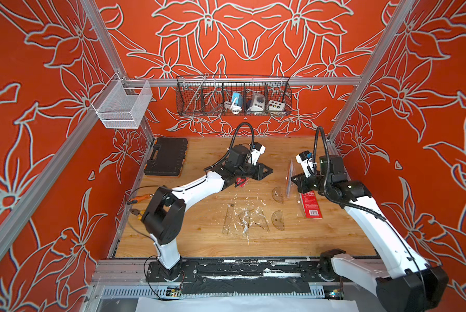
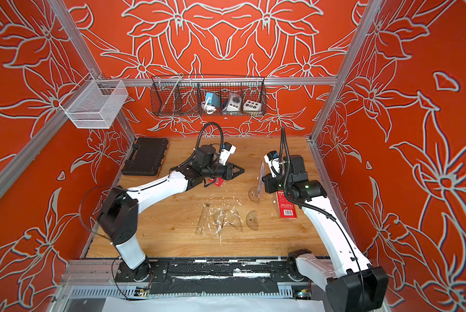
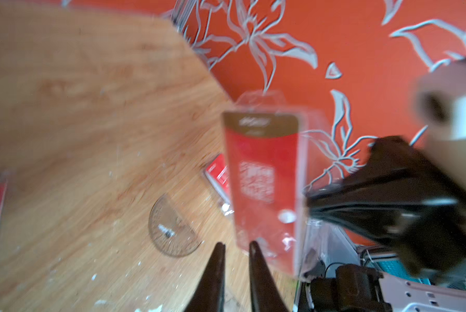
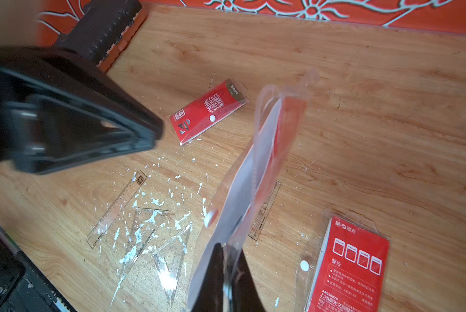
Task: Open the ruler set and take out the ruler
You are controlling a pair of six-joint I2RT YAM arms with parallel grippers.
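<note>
A clear pouch with a red card, the ruler set [image 3: 261, 171], stands upright above the table. My right gripper is shut on its thin edge. Facing the pouch from the left, my left gripper [image 1: 269, 171] hangs over the table with its fingers part open and nothing between its fingers. One clear protractor [image 3: 173, 228] lies flat on the wood below the pouch; another protractor [image 1: 277, 220] lies nearer the front. A clear ruler [image 4: 117, 208] and two set squares [image 4: 139, 236] lie on the table. Whether anything is inside the held pouch cannot be told.
One red packet [image 4: 209, 109] lies below the left arm, another red packet [image 4: 350, 265] below the right. White scraps litter the middle. A black case [image 1: 166, 156] stands back left; pliers [image 1: 136, 213] and a screwdriver [image 1: 139, 198] lie left. The back middle is clear.
</note>
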